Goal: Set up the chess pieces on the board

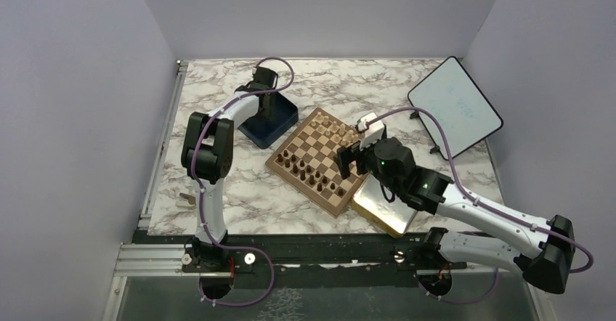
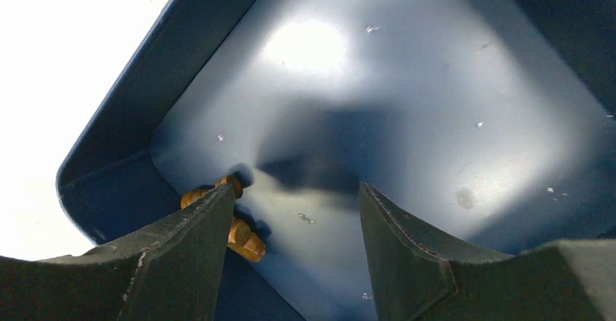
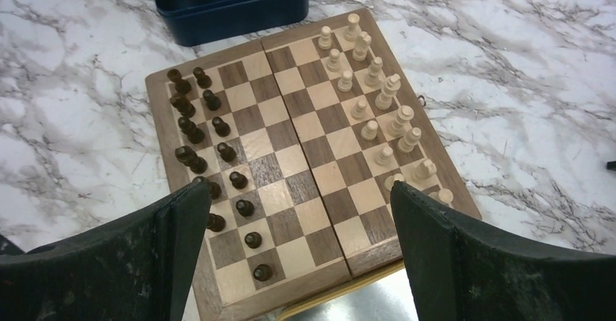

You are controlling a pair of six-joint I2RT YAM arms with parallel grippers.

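Observation:
The chessboard lies on the table, with two rows of light pieces along one side and dark pieces along the other. The dark back row is partly covered by a finger of my right gripper, which hangs open over the board, nothing between its fingers. In the left wrist view, two brown pieces lie on their sides in a corner of the dark blue box. My left gripper is open above the box floor; its left finger partly hides those pieces.
Touching the board's near right edge is a gold-rimmed case. A tilted whiteboard stands at the right. Some small thing lies near the left arm's base. Bare marble stretches behind the board.

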